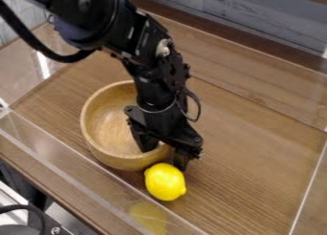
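My black gripper (163, 143) is lowered over a tan wooden bowl (105, 117), its fingers straddling the bowl's right rim, one inside and one outside, and partly hiding it. The bowl's rim is between the fingers. A bright yellow lemon-like object (165, 181) lies on the table just in front of the bowl, below the gripper.
The wooden tabletop (250, 153) is clear to the right and behind. A clear plastic edge runs along the front left, with dark cables beyond it. A pale panelled wall (255, 19) stands at the back.
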